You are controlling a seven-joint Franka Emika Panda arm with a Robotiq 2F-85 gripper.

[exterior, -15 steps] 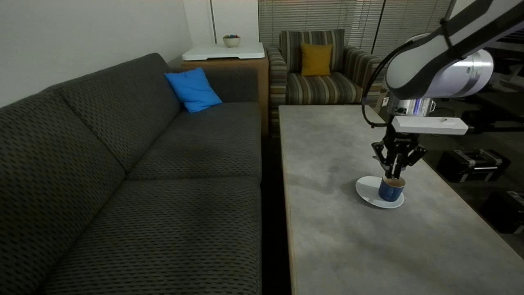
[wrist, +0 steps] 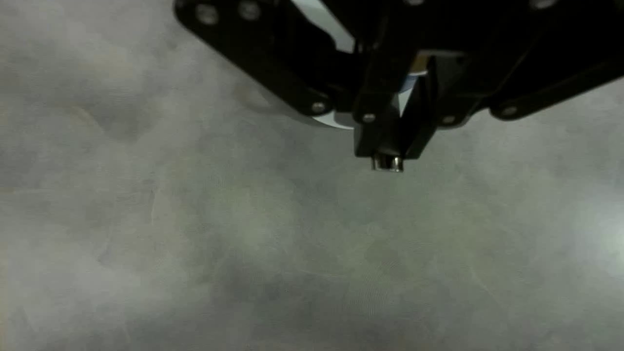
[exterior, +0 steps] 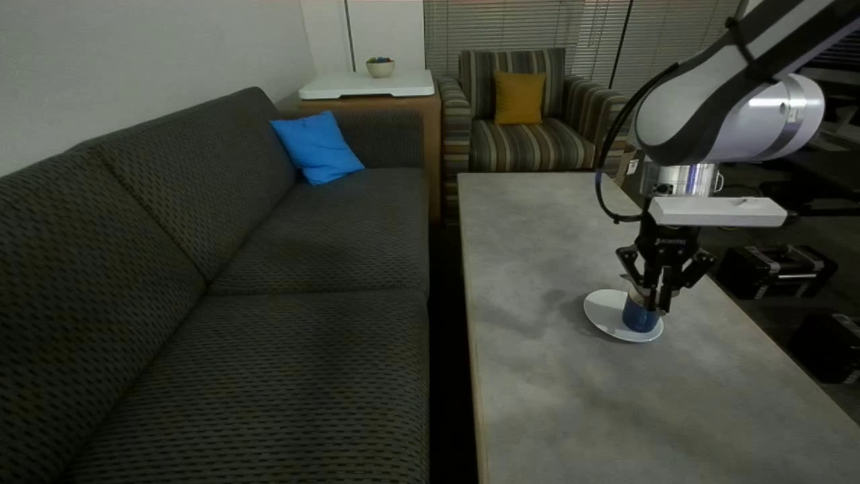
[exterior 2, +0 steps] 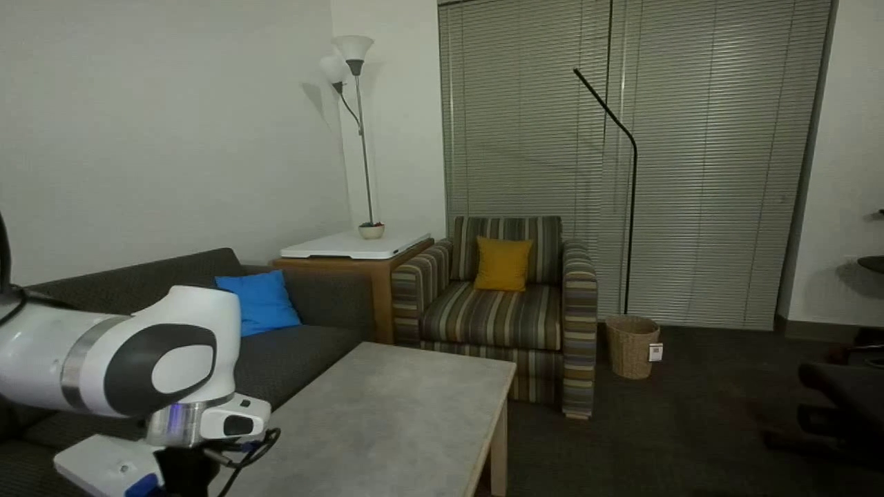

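Observation:
A blue mug (exterior: 639,316) with a tan inside stands upright on a white plate (exterior: 603,308) on the grey table. My gripper (exterior: 662,302) points down in front of the mug and hides part of its rim and right side. The wrist view shows the fingers close together, with a small shiny metal piece (wrist: 388,163) between their tips; what it belongs to cannot be made out. Behind the fingers, slivers of the mug (wrist: 419,64) and the plate (wrist: 334,120) show. Whether the gripper touches the mug is unclear.
The rest of the table (exterior: 540,387) is clear. A grey sofa (exterior: 266,371) runs along its left side, and a striped armchair (exterior: 528,145) stands beyond its far end. Black cases (exterior: 775,270) lie on the floor to the right.
My gripper has moved a little right and lower, from above the mug to in front of it, covering part of the rim. The mug and plate have hardly moved.

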